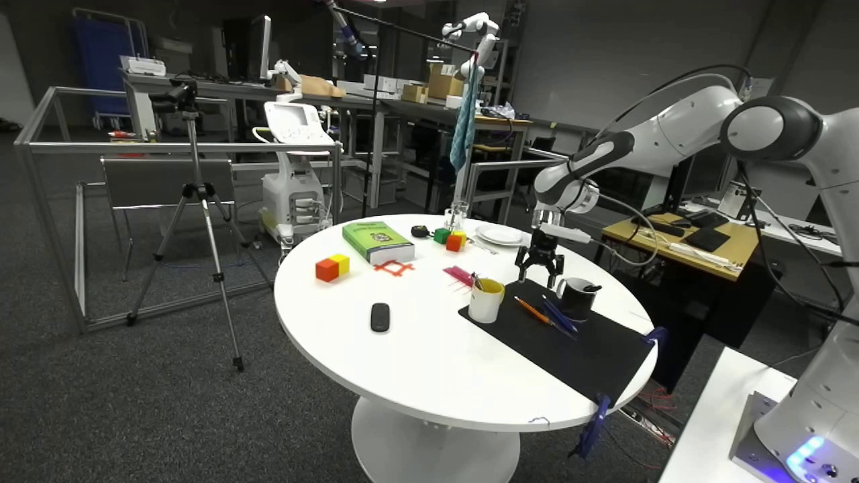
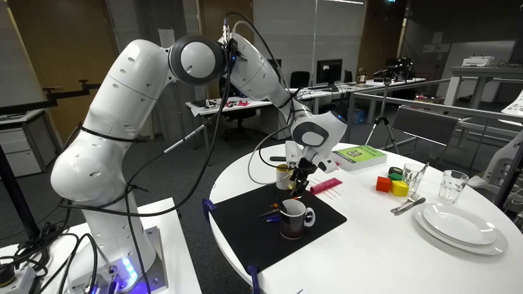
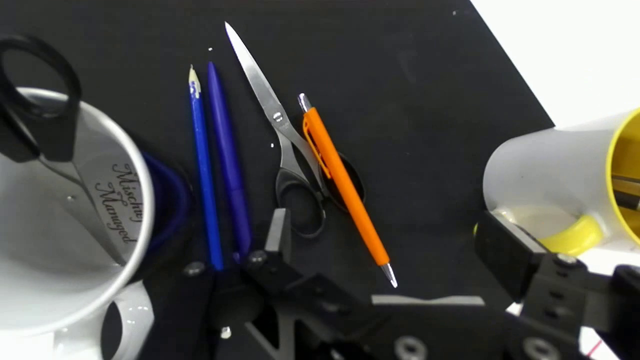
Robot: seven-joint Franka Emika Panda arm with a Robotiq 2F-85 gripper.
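Note:
My gripper (image 1: 537, 279) is open above the edge of the black mat, between the two mugs, with nothing held. In the wrist view its fingers (image 3: 277, 234) stand wide apart. Beyond them on the mat lie an orange pen (image 3: 345, 180), scissors (image 3: 264, 90) partly under that pen, a dark blue pen (image 3: 228, 156) and a blue pencil (image 3: 204, 162). At the left, a mug with white inside (image 3: 135, 150) holds black-handled scissors (image 3: 66, 144). To the right is a white mug with yellow inside (image 3: 540, 168); its contents show only in part.
The black mat (image 2: 245, 235) is clamped to the round white table (image 1: 402, 362). Farther off are a green book (image 1: 378, 240), coloured blocks (image 2: 391, 185), glasses (image 2: 452, 187), cutlery (image 2: 409, 203) and stacked plates (image 2: 461, 225). A black mouse (image 1: 380, 317) lies on otherwise clear tabletop.

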